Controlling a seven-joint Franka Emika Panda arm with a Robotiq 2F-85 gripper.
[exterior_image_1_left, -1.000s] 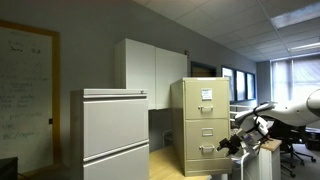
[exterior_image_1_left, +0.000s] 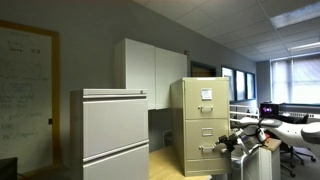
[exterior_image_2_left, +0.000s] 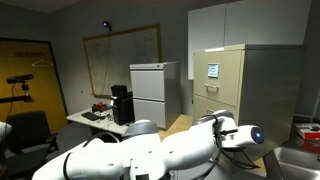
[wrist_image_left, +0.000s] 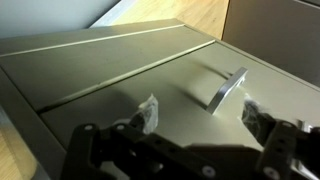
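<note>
A tan file cabinet (exterior_image_1_left: 205, 115) with drawers faces the arm, and its drawers look closed. In the wrist view a metal drawer handle (wrist_image_left: 227, 91) stands out from the drawer front (wrist_image_left: 130, 100), ahead of my gripper. The fingers are spread wide, one a worn, whitish fingertip (wrist_image_left: 150, 113) on the left. The handle appears in the gap between them, nearer the right finger; whether either finger touches it I cannot tell. In exterior view 2 my gripper sits low before the cabinet (exterior_image_2_left: 250, 85), largely hidden by the arm (exterior_image_2_left: 150, 150).
A grey file cabinet (exterior_image_1_left: 112, 130) stands to the left in exterior view 1, with white wall cabinets (exterior_image_1_left: 150, 70) behind. Beside the tan cabinet is a white rack (exterior_image_2_left: 305, 130). An office chair (exterior_image_2_left: 30, 135) is at the far left of exterior view 2.
The arm has lowered and straightened, its bent elbow coming down toward the right. My gripper stays close to the tan cabinet's front, and the cabinet has not visibly moved.
</note>
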